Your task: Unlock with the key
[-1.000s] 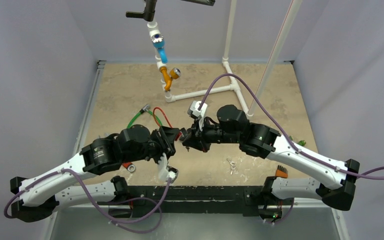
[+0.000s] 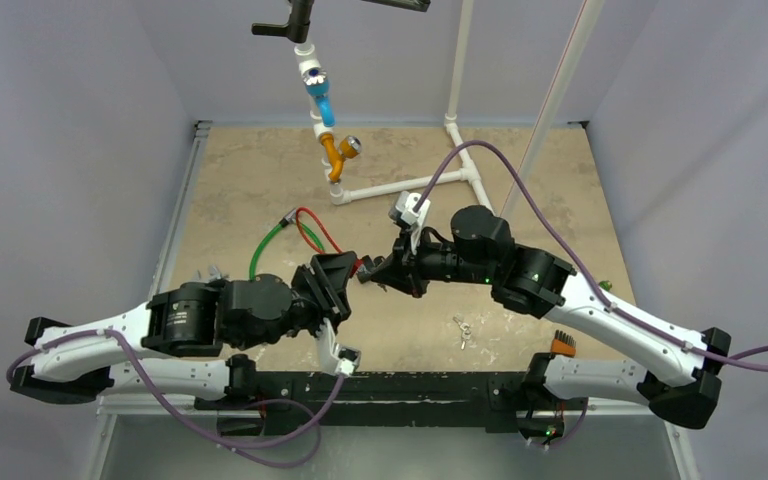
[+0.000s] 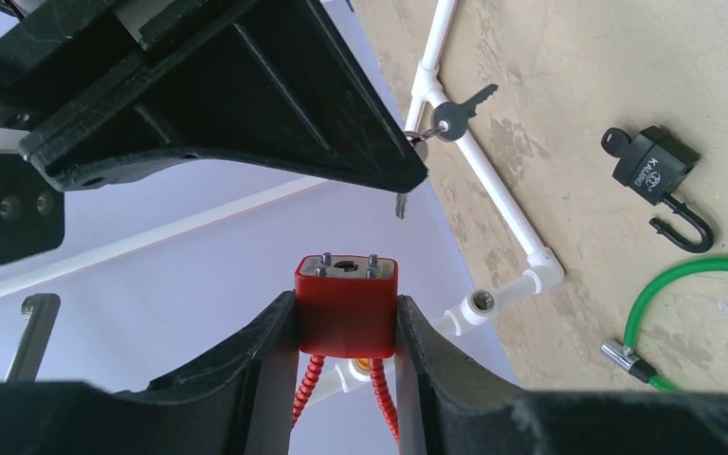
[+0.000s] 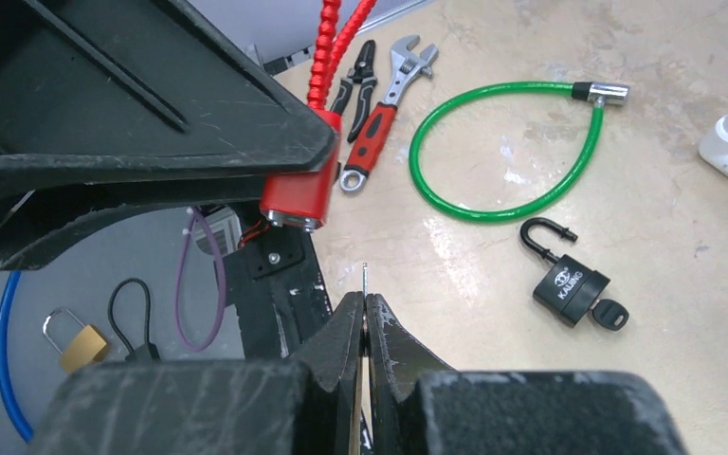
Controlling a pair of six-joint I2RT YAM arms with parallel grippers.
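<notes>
A red lock block [image 3: 348, 318] with red cable ends sits between the fingers of my left gripper. Its end face, with a keyhole and small metal pins, faces up in the left wrist view. My right gripper is shut on a thin key, whose blade [image 4: 364, 277] sticks out past the fingertips edge-on. In the left wrist view that blade [image 3: 401, 205] points down near the lock's face, apart from it. A second, dark-headed key [image 3: 451, 121] dangles on a ring beside the right fingertips. Most of the held key is hidden by the fingers.
A black padlock [image 4: 572, 289] with its shackle open and a key in it lies on the board. Around it are a green cable lock [image 4: 521, 213], a red-handled wrench [image 4: 372, 142] and white pipes [image 2: 400, 188]. More keys [image 2: 463, 331] lie at front centre.
The left arm has moved and turned a little. The lock stays in the left gripper.
</notes>
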